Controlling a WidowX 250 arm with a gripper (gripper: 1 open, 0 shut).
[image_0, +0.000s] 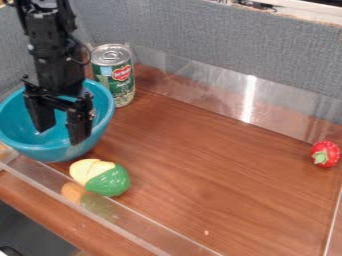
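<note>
My black gripper (60, 118) is lowered into a blue bowl (43, 140) at the left, its fingers apart; the inside of the bowl under it is mostly hidden. A Del Monte can (115, 82) stands behind the bowl. In front of the bowl lies a yellow toy ear of corn with a green husk. A red strawberry (325, 154) lies at the far right.
The middle and right of the wooden surface (214, 180) are otherwise clear. Clear plastic edging runs along the back and front left, with a grey padded wall behind.
</note>
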